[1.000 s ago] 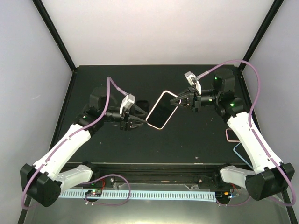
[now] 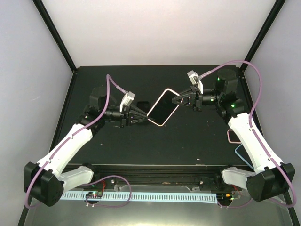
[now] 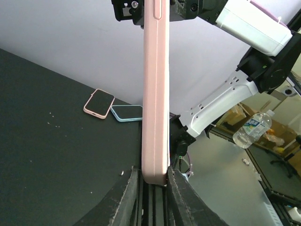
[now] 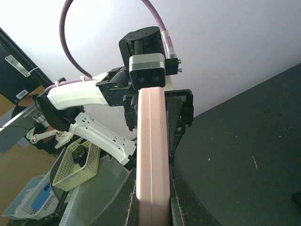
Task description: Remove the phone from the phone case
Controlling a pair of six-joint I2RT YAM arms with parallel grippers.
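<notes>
In the top view, a phone (image 2: 162,108) with a dark screen sits in its pale pink case (image 2: 157,101), held tilted above the table. My right gripper (image 2: 177,100) is shut on the upper right side of the cased phone. At the lower left corner is my left gripper (image 2: 148,117); its fingers (image 3: 128,188) stand on either side of the case edge, a narrow gap showing beside one of them. Edge-on, the pink case (image 4: 153,150) runs between the right fingers in the right wrist view. No separation between phone and case shows.
A pink-rimmed phone (image 2: 233,136) and a blue-rimmed one (image 2: 243,154) lie at the table's right side. A small black object (image 2: 143,105) rests behind the left gripper. Most of the black table (image 2: 141,146) is bare.
My left gripper's fingers have drawn closer together around the case corner. The right arm and the cased phone are almost where they were.
</notes>
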